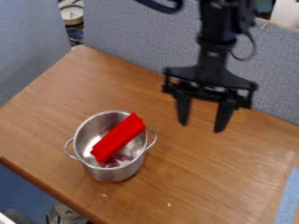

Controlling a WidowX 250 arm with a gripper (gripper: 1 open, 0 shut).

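My gripper (204, 117) hangs over the back right of the wooden table, its two black fingers apart and nothing visible between them. Below and to the left of it, a steel pot (108, 171) with two wire handles stands on the table. A red cylindrical object (118, 137) lies inside the pot at a slant, apart from the gripper.
The wooden table (233, 175) is clear to the right and at the back left. Grey padded panels (128, 44) line the back and left. A light blue strip (288, 197) lies at the right edge.
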